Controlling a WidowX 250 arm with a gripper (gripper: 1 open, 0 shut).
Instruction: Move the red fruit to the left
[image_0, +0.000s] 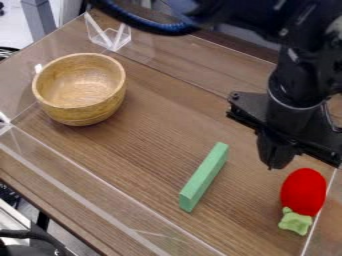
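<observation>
The red fruit (303, 190), with a pale green leafy end (295, 221) pointing toward the front, lies on the wooden table near its right edge. Just behind it is my black gripper (283, 155), reaching down from the upper right. One dark fingertip shows clearly, slightly left of the fruit and short of it. The other finger is hard to make out against the dark body, so how far apart they stand is unclear. No object is visible in its grasp.
A wooden bowl (79, 88) stands at the far left. Left of the fruit lies a long green block (203, 177), set at a slant. Bare table (154, 125) stretches between bowl and block. A clear plastic piece (110, 35) is at the back left.
</observation>
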